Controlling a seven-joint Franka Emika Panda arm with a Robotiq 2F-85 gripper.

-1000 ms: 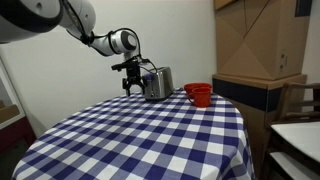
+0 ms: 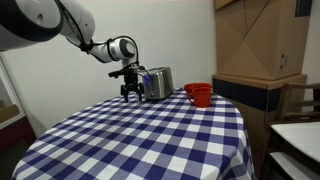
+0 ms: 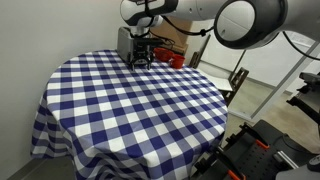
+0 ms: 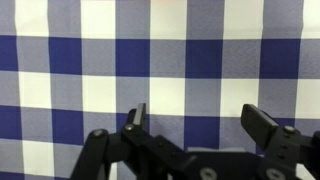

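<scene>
My gripper (image 2: 133,96) points down over the checked cloth, just in front of a silver toaster (image 2: 159,82). In the wrist view its two fingers (image 4: 137,117) stand wide apart, with only blue and white cloth between them, so the gripper is open and empty. The toaster (image 3: 126,43) shows partly behind the arm in the second exterior view. Two red cups (image 2: 202,95) stand to the right of the toaster, one partly hiding the other. Neither cups nor toaster appear in the wrist view.
The blue and white checked tablecloth (image 2: 120,145) is bare across the front and middle of the table. Cardboard boxes (image 2: 262,40) are stacked behind at the right. A wooden chair (image 2: 290,105) stands beyond the table's right side.
Compared with a second ago, the arm and gripper have come lower and shifted slightly, now covering more of the toaster's left side. The toaster and cups have stayed put.
</scene>
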